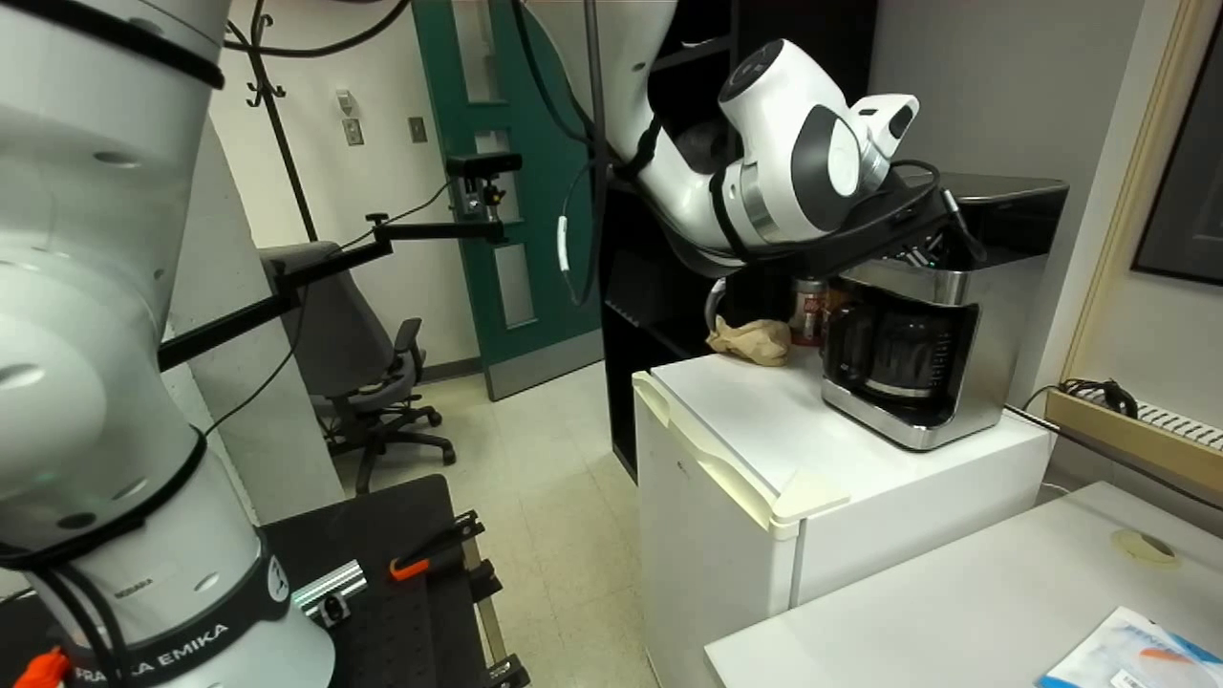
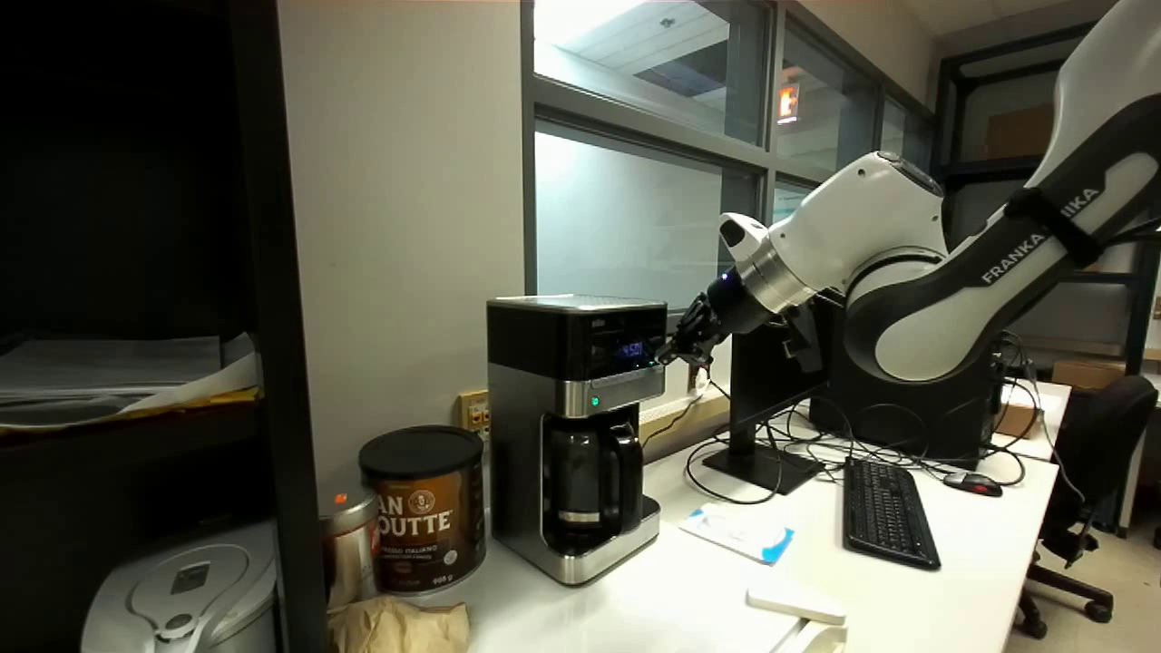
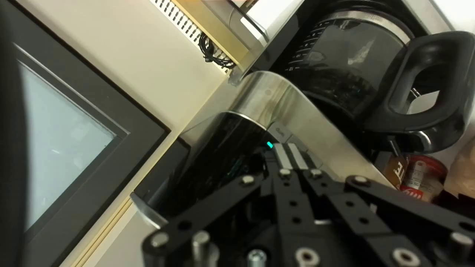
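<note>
A black and steel coffee maker (image 2: 626, 390) stands on a white fridge top, a lit display on its black front panel and a green light on the steel band below. Inside it sits the glass carafe (image 3: 347, 58), its black handle outward. My gripper is shut, pads side by side with nothing seen between them. In the wrist view its fingertips overlap the button strip beside the green light. The second exterior view has the gripper (image 2: 666, 354) right in front of the panel near the display; whether it touches cannot be told.
Left of the machine are a brown coffee can (image 2: 426, 522) and a crumpled paper bag (image 2: 400, 626). A dark monitor (image 2: 762, 381) stands behind the gripper. Free surface lies on the fridge top (image 1: 757, 407) before the machine.
</note>
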